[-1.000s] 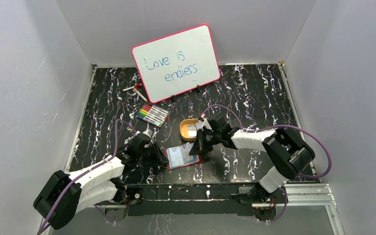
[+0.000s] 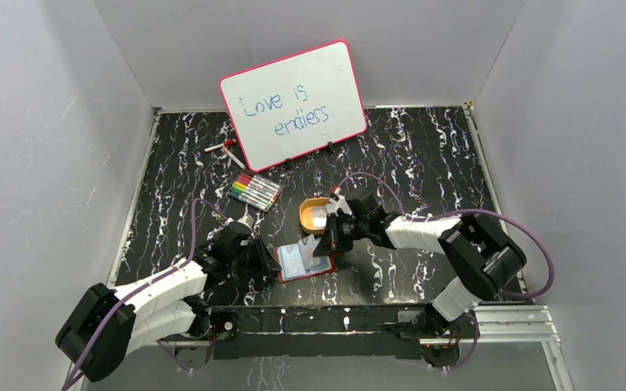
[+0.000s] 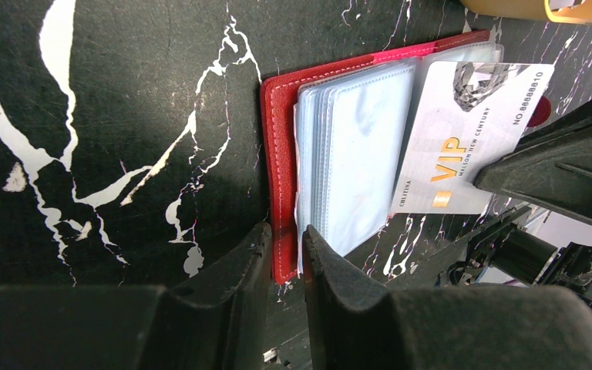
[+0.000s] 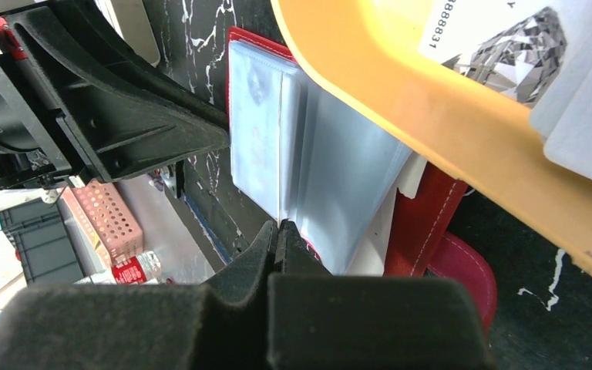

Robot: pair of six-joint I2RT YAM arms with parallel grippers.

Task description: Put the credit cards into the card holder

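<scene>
The red card holder [image 3: 277, 166] lies open on the table, its clear bluish sleeves [image 3: 358, 146] facing up. My left gripper is shut on the holder's near left edge, red cover and sleeves between its fingers. A whitish VIP credit card [image 3: 470, 135] stands tilted over the holder's right half, its edge held by my right gripper [image 2: 319, 251]. In the right wrist view that card shows only as a thin edge-on line above the shut tips of the right gripper. Whether its lower edge is inside a sleeve I cannot tell.
An orange-yellow tray [image 2: 306, 218] with more cards sits just behind the holder. Farther back are a pack of coloured markers [image 2: 255, 191], loose pens and a whiteboard [image 2: 293, 106]. The table right of the right arm is clear.
The right gripper and its card have shifted slightly; the card's far end stands a little differently over the holder. The left arm and the holder have stayed put.
</scene>
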